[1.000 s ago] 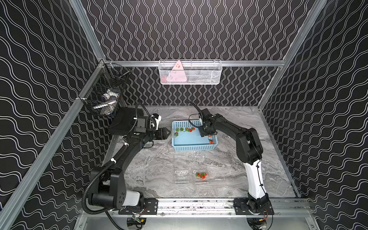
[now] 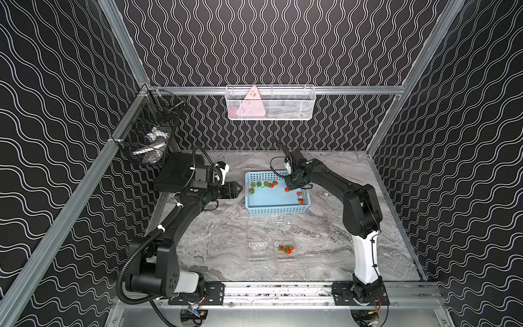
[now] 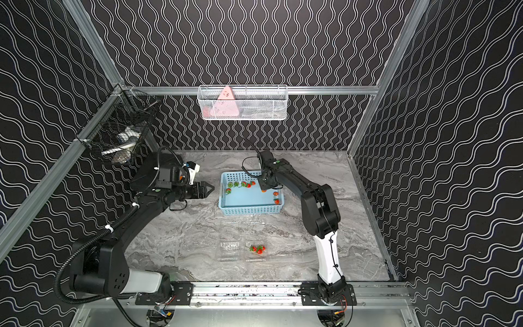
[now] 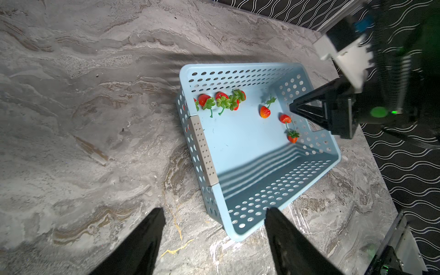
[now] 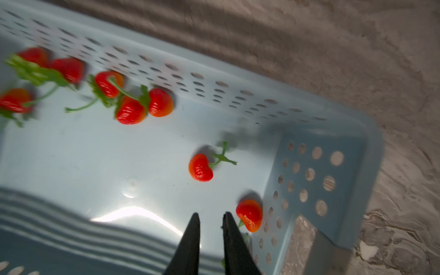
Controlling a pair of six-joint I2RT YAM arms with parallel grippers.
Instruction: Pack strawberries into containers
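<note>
A light-blue perforated basket [image 2: 277, 208] holds strawberries: a cluster along one wall, a single one [image 5: 199, 167] mid-floor and others [image 5: 249, 213] by the end wall. In the right wrist view my right gripper hangs over the basket with fingertips close together; whether anything is between them is unclear. My left gripper waits left of the basket, fingers apart, empty. Near the front, clear containers stand on the table, one empty [image 2: 258, 250], another with several strawberries [image 2: 286, 249].
A white wire basket [image 2: 294, 106] with a pink object hangs on the back rail, a black mesh basket [image 2: 139, 141] at left. The marble table is free on both sides of the front containers.
My right arm and gripper have risen and shifted slightly back over the basket, uncovering more strawberries at its right end. The left arm has stayed still.
</note>
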